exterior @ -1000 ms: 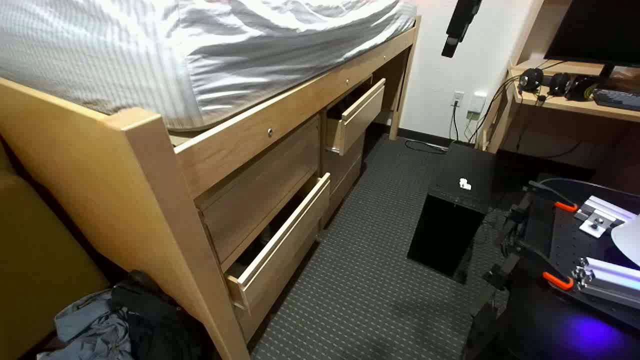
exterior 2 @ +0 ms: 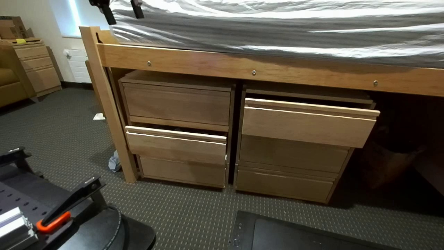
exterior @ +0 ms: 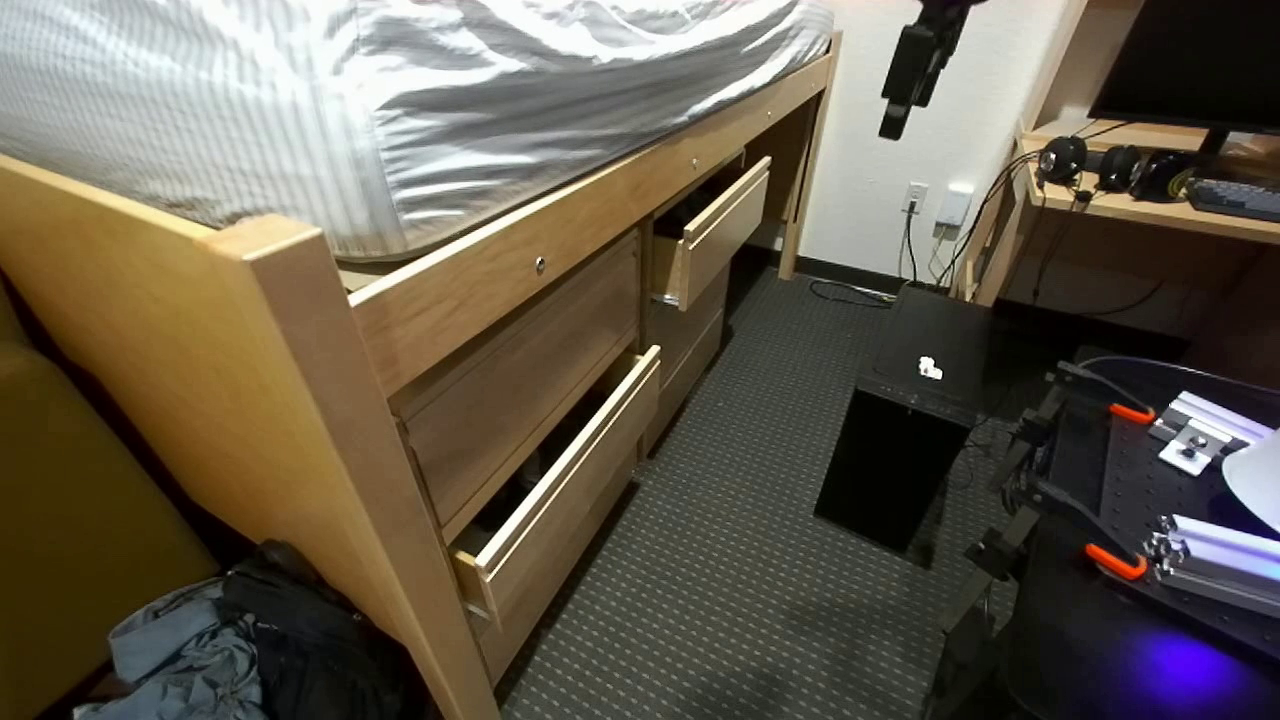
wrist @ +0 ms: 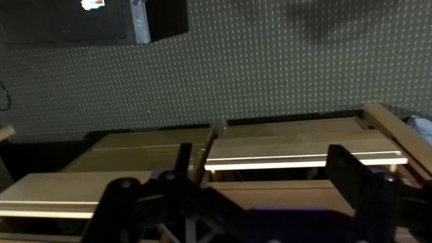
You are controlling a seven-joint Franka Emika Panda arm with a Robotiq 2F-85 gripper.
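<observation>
My gripper (exterior 2: 123, 16) hangs high in the air, level with the mattress, near the bed's left post in exterior view 2. Its two dark fingers stand well apart with nothing between them. In the wrist view, the gripper spans a pulled-out middle drawer (wrist: 303, 145) far below. That drawer (exterior 2: 177, 146) belongs to the left dresser under the bed. On the right dresser, the top drawer (exterior 2: 308, 123) is also pulled out. The other drawer fronts sit closed. Dark contents inside the left drawer are too dim to make out.
The wooden bed rail (exterior 2: 199, 56) runs above both dressers. A black computer tower (exterior: 918, 360) stands on the carpet (exterior: 708, 564) facing them. The black table (exterior: 1116, 480) with clamps and metal profiles is at the right. Carpet between tower and drawers is clear.
In exterior view 1, my gripper has come slightly lower and a little to the left. Both pulled-out drawers look unmoved.
</observation>
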